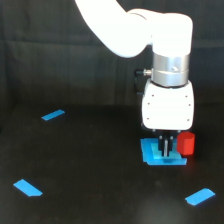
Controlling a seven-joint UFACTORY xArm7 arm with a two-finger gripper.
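In the camera view my gripper (pixel 166 151) points straight down at the right of the dark table, below the white hand. Its dark fingers stand in front of a blue piece (pixel 150 152), low down over it; whether they touch it is unclear. Too small and dark to read is the gap between the fingers, so I cannot tell if anything is held. A red block (pixel 186 143) sits just right of the fingers, at the right side of the blue piece and partly covered by the hand.
Blue strips lie flat on the table: one at the back left (pixel 53 115), one at the front left (pixel 27 188) and one at the front right (pixel 200 197). The middle of the table is bare. A dark curtain (pixel 60 60) hangs behind.
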